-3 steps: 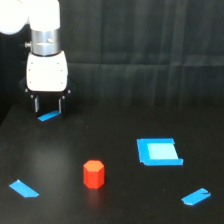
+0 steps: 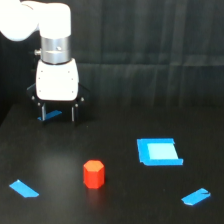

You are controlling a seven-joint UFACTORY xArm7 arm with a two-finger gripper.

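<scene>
A red block (image 2: 93,174) with a hexagonal outline rests on the black table, a little left of the middle and toward the front. My gripper (image 2: 58,117) points down at the back left, behind and to the left of the block and clear of it. Its two dark fingers stand apart, and nothing shows between them except the dark table and a blue tape strip behind. On the right lies a white square (image 2: 161,151) framed by blue tape (image 2: 144,153), with nothing on it.
Short blue tape strips mark the table at the front left (image 2: 23,188), the front right (image 2: 196,197) and behind the gripper (image 2: 51,115). A dark curtain (image 2: 140,55) hangs at the back. The table between block and square is clear.
My gripper has moved slightly right and lower in the picture, now partly in front of the back-left tape strip. The red block and the taped square have not moved.
</scene>
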